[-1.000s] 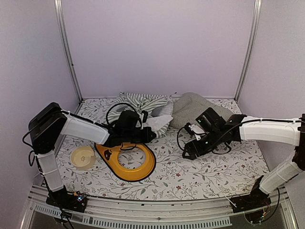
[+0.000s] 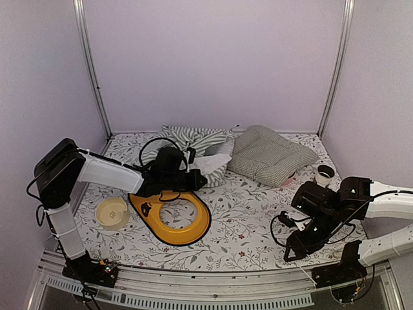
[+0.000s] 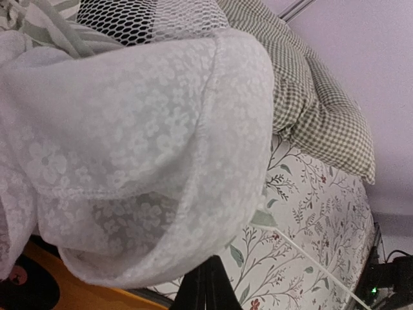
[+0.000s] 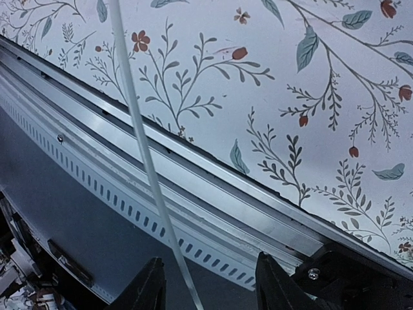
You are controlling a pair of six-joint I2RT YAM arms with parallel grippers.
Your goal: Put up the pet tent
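Note:
A striped fabric tent lies loosely heaped at the back, with white floral cloth and mesh in the left wrist view. My left gripper is shut just beside that cloth. A checked cushion lies to its right. A thin white pole runs over the table's front edge; my right gripper is open over it, the pole passing between the fingertips in the image, not visibly held.
An orange ring-shaped board and a pale bowl lie at front left. A cup stands at right. The front centre of the table is clear.
My right arm has moved toward the front right, down to the table's front edge over the pole. The left arm has barely moved.

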